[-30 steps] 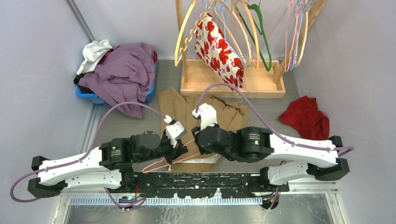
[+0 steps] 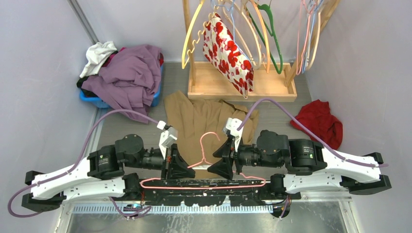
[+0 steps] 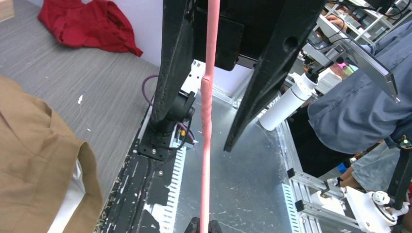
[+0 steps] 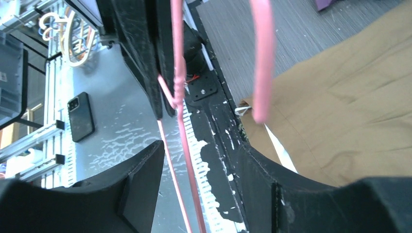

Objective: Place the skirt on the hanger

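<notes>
A pink hanger is held across the front, its hook upright between the arms. My left gripper is shut on its thin wire, the fingertips meeting around it at the bottom of the left wrist view. Opposite, my right gripper has its fingers parted, with a pink hanger bar passing through the view between them; no grip on it shows. Below both grippers the brown skirt lies spread on the grey floor, its pale lining showing at the near opening. The arms hide part of the skirt.
Behind stands a wooden rack with several hangers and a red-flowered cloth. A blue basket heaped with clothes is at the left, a red cloth at the right. Bare floor lies between the skirt and the red cloth.
My right gripper moved right, away from the hanger's middle, uncovering the hook. The left gripper shifted slightly left. The hanger's long bar turned level and moved nearer the front edge.
</notes>
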